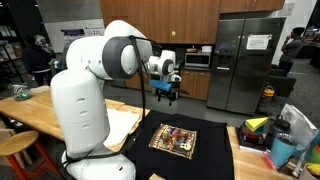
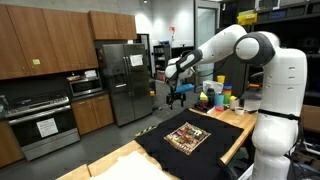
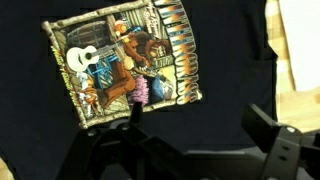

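Observation:
A colourful picture is printed on the black cloth (image 3: 215, 110); it includes a guitar and a row of large letters along one edge. In the exterior views the same picture is near the middle of the cloth. My gripper (image 1: 168, 96) (image 2: 180, 103) hangs well above the table, pointing down, towards the picture's far side. Its dark fingers (image 3: 132, 128) stand wide apart at the bottom of the wrist view. The gripper is open, with nothing visible between them.
Several cups, containers and a coloured stack (image 1: 254, 125) crowd the table's right side. A dark blue container (image 1: 282, 150) stands among them. White paper (image 1: 122, 124) lies to the left, and a red stool (image 1: 16, 145) stands in front of the table. Around the picture the cloth is clear.

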